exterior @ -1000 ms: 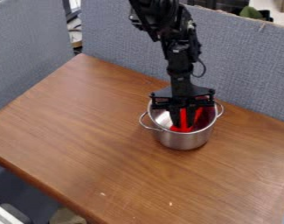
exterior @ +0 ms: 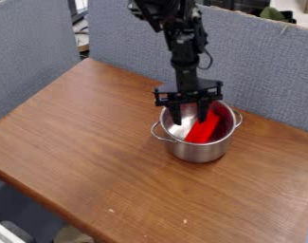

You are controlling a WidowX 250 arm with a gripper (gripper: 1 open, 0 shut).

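Note:
A steel pot point(exterior: 208, 149) with two side handles sits on the wooden table at the right of centre. A red object point(exterior: 203, 126) lies inside it, leaning along the right part of the interior. My black gripper point(exterior: 190, 115) hangs over the pot with its fingers reaching down inside, left of and beside the red object. Whether it grips anything cannot be made out.
The wooden table point(exterior: 93, 152) is bare to the left and in front of the pot. Grey padded walls point(exterior: 263, 76) stand behind and at the left. The table's front-left edge drops to a dark floor.
My gripper has shifted left and slightly up. More of the red object now shows.

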